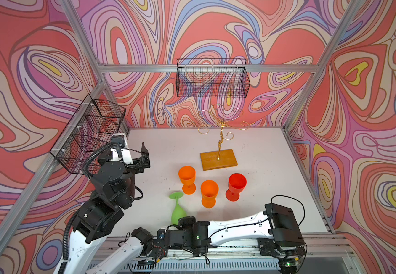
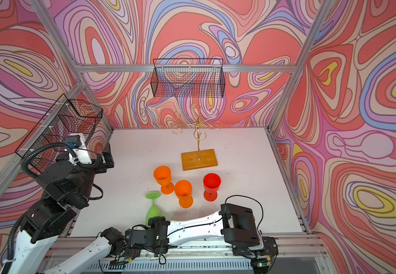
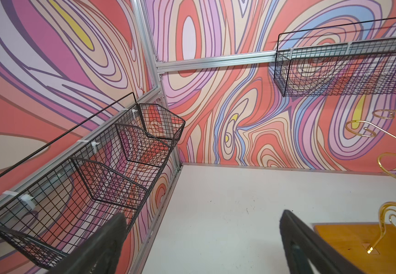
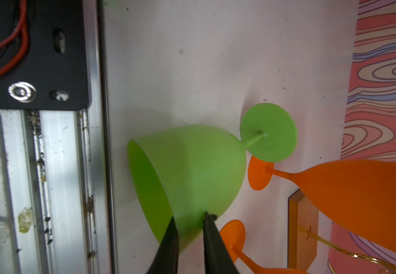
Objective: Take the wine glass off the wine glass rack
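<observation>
The gold wine glass rack [image 1: 220, 132] stands on its wooden base [image 1: 218, 159] with no glass hanging on it. Near the table's front edge a green wine glass [image 4: 193, 164] leans over, bowl towards the edge and foot away from it; whether its bowl rests on the table, I cannot tell. My right gripper is at its rim, fingers slightly apart with the green wall between or behind them. In the top views its fingers are hidden behind the arm. At the left, my left gripper stands open and empty, away from the glasses.
Two orange glasses [image 1: 187, 173] and a red glass [image 1: 237, 182] stand upright between the rack and my right arm. Black wire baskets [image 1: 211, 82] hang at the back and left walls. The table is clear to the right and back left.
</observation>
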